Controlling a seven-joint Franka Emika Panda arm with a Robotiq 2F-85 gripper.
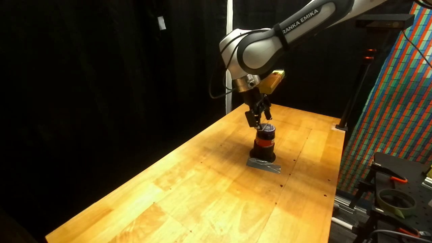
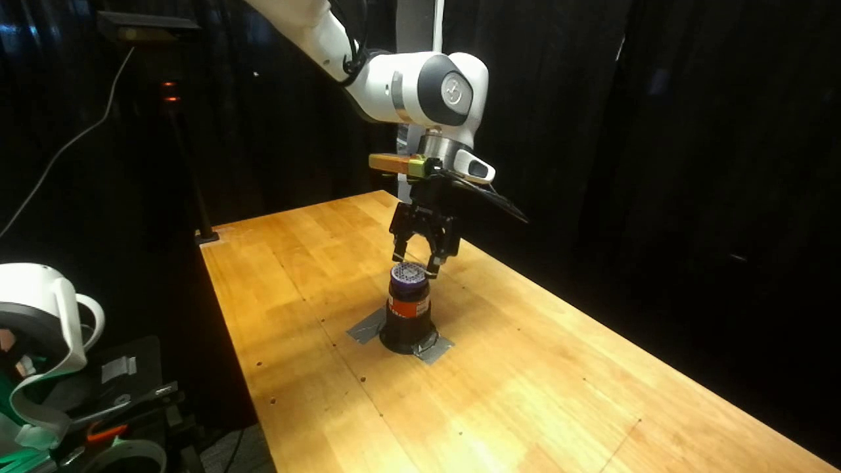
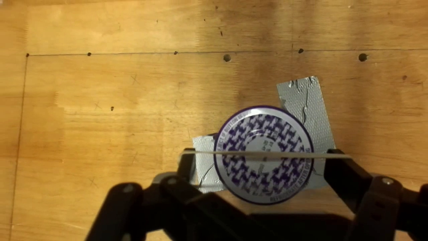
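A jar with a purple-and-white patterned lid (image 3: 262, 132) stands upright in a black round base (image 2: 408, 335) on the table. An orange-red label (image 1: 265, 142) shows on the jar's side. My gripper is open above the lid, its fingers (image 3: 343, 172) spread to either side of it in the wrist view. A thin pale band (image 3: 321, 155) stretches from one fingertip to the other and crosses over the lid. In the second exterior view the gripper (image 2: 416, 268) hangs just over the jar; whether the band touches the lid I cannot tell.
Grey tape strips (image 3: 309, 104) run out from under the base onto the wooden table (image 1: 194, 190). Around the jar the tabletop is clear. A dark post (image 1: 356, 89) rises at the table's far right corner, and a side bench with a tape roll (image 1: 396, 200) stands off its right edge.
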